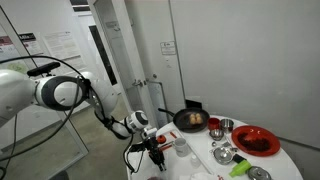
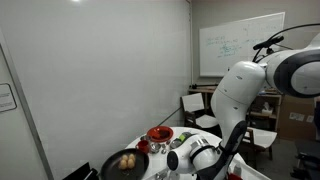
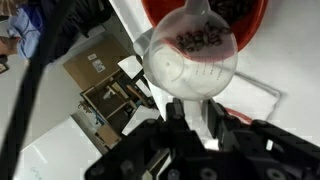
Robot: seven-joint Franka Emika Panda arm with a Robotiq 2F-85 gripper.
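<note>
In the wrist view my gripper is shut on the near end of a clear, whitish scoop or cup (image 3: 176, 69). Dark beans (image 3: 205, 38) show in or through its far end; which of the two I cannot tell. It is over or partly inside a red bowl (image 3: 257, 15), which has more beans at its edge. Exterior view 1 has my gripper (image 1: 157, 160) low at the near left edge of the white table, where the scoop is too small to make out.
Beyond the gripper stand a black pan (image 1: 191, 120) with brown round items, a large red plate (image 1: 256, 140), metal pots (image 1: 222, 155) and a green object (image 1: 240, 167). A white flat piece (image 3: 250, 100) lies beside the bowl in the wrist view.
</note>
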